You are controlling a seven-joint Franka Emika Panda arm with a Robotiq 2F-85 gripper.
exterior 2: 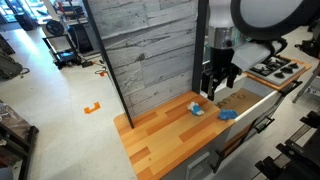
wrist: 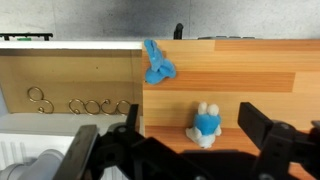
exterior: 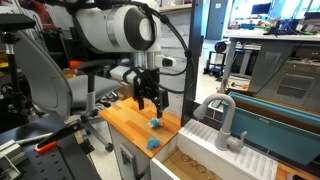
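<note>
My gripper is open, its dark fingers [wrist: 92, 150] set wide apart with nothing held between them. Below it, on a wooden worktop [exterior: 124, 119], lies a small white and blue toy [wrist: 205, 125], which falls between the fingers in the wrist view. In exterior view 1 the gripper [exterior: 149, 104] hangs a little above this toy [exterior: 155, 123]. A crumpled blue cloth [wrist: 159, 63] rests near the worktop's edge beside the drawer, outside the fingers.
An open drawer [wrist: 70, 41] with several brass-coloured rings [wrist: 91, 107] adjoins the worktop. A grey faucet [exterior: 228, 120] rises beyond the drawer. A grey plank wall [exterior 2: 160, 60] borders the worktop. Bare wood [wrist: 260, 83] surrounds the toy.
</note>
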